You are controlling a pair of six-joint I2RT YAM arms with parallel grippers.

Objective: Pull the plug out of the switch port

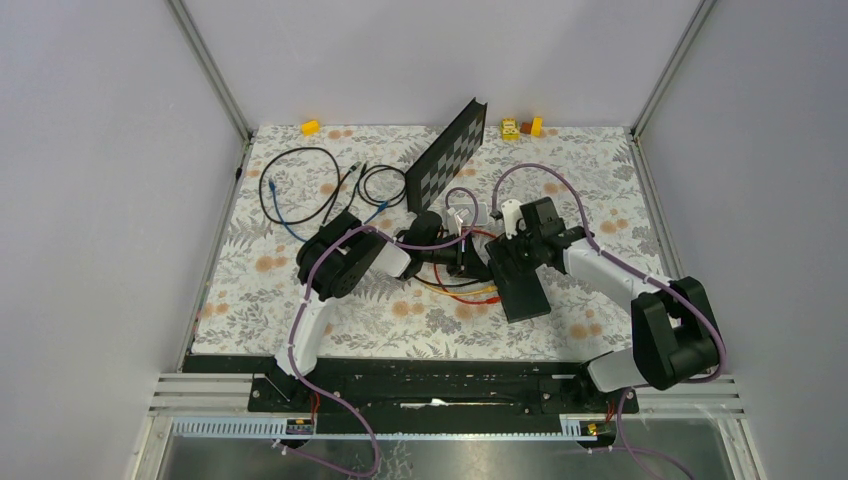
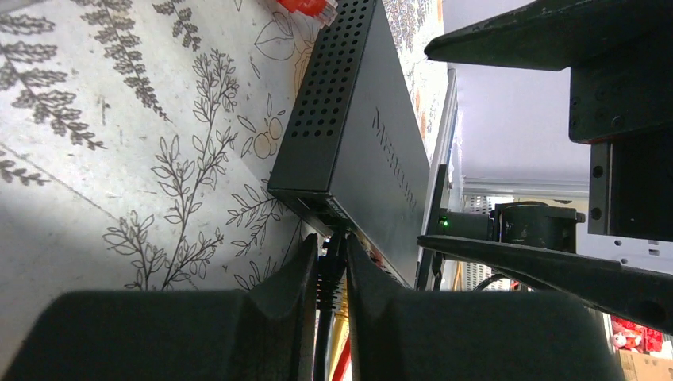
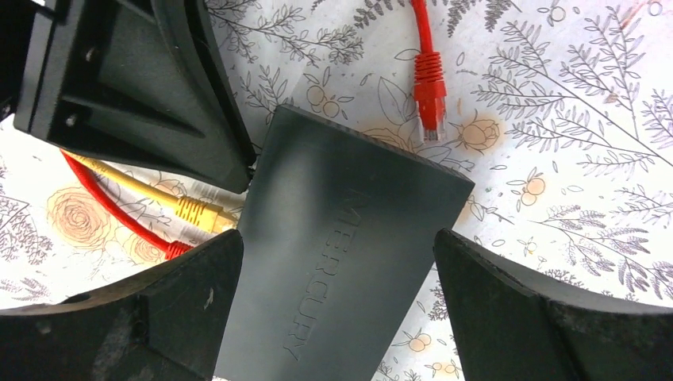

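A black MERCURY switch (image 1: 522, 298) lies on the patterned table, its end facing my left gripper (image 1: 473, 262). In the left wrist view, that gripper is shut on a black cable plug right at the port of the switch (image 2: 381, 159). My right gripper is open above the switch, its fingers either side of the body in the right wrist view. A yellow plug (image 3: 204, 213) and a red plug (image 3: 178, 248) are at the same switch end; another red plug (image 3: 432, 107) lies loose beyond it.
A black checkered board (image 1: 446, 155) stands at the back. Black and blue cables (image 1: 300, 222) lie at the left. Small yellow pieces (image 1: 509, 130) sit along the back edge. The front left and right of the table show some free room.
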